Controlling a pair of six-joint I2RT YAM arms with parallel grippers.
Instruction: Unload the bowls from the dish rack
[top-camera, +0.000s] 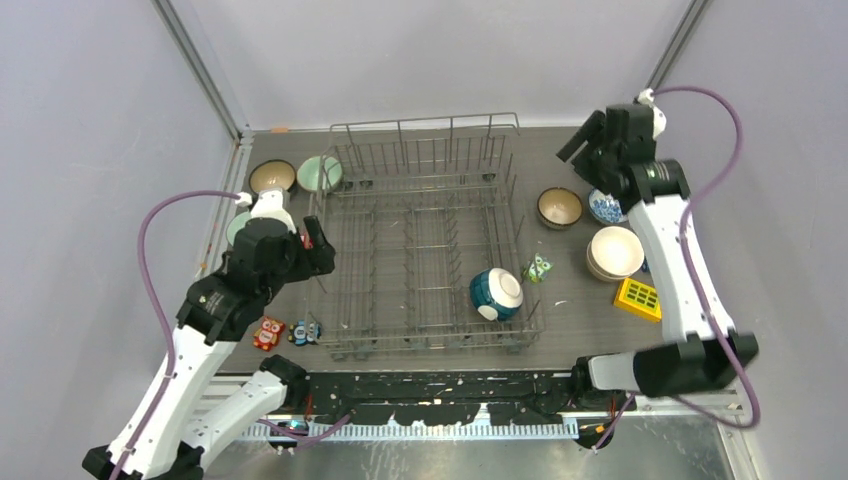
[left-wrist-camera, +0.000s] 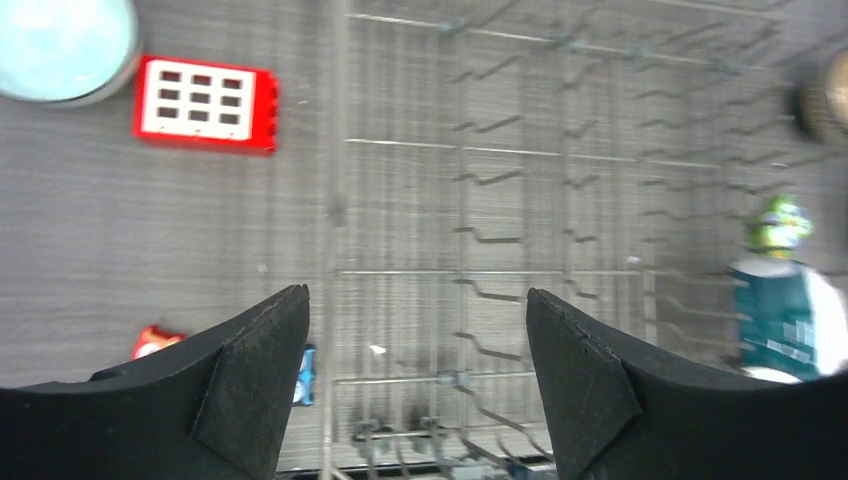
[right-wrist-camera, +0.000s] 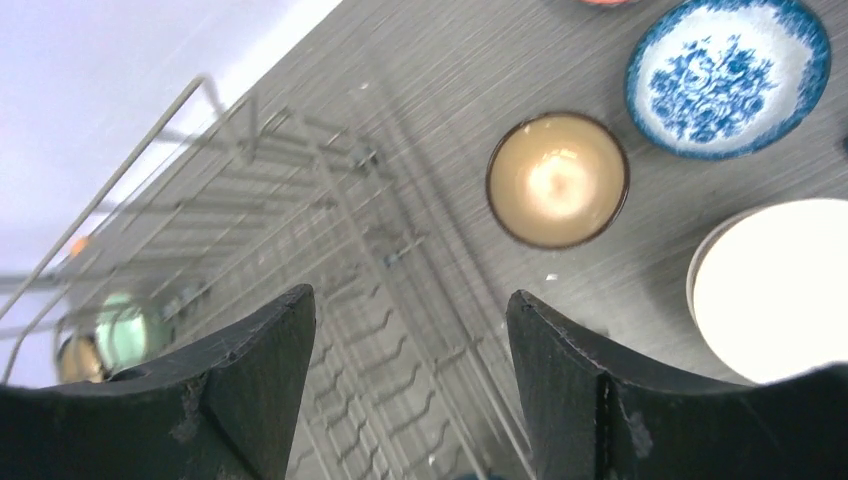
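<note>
One teal bowl with white (top-camera: 496, 294) lies tipped on its side in the front right of the wire dish rack (top-camera: 430, 342). Outside the rack on the right, a brown bowl (right-wrist-camera: 558, 180) stands upright on the table, apart from my right gripper, which is open and empty above the rack's back right side. A blue-patterned bowl (right-wrist-camera: 728, 78) and a stack of cream bowls (top-camera: 616, 252) are beside it. Over the rack's left edge, my left gripper has its fingers parted, nothing between them. Left of the rack sit another brown bowl (top-camera: 272, 177) and green bowls (top-camera: 318, 174).
Toy pieces lie around the rack: a red block (left-wrist-camera: 204, 105), a red owl (top-camera: 269, 333), a blue owl (top-camera: 304, 333), a green-white owl (top-camera: 537, 268) and a yellow block (top-camera: 638, 299). Upright wire tines fill the rack's floor. White walls close off the back and sides.
</note>
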